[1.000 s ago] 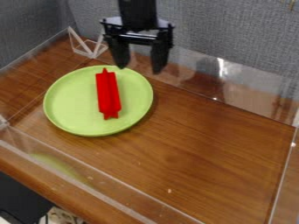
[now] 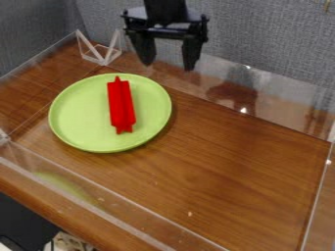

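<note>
My black gripper (image 2: 167,51) hangs at the top centre, above the back of the wooden table, its two fingers spread open with nothing between them. Below it and to the left, a long red object (image 2: 120,103) lies lengthwise on a green plate (image 2: 78,129), well apart from the fingers.
A white wire rack or frame (image 2: 94,53) stands at the back left corner. Grey padded walls line the back and left, with a clear panel along the table's back. The right half of the table (image 2: 236,176) is bare.
My gripper has risen and shifted slightly to the right, away from the plate, over the last second. The plate and red object have not moved.
</note>
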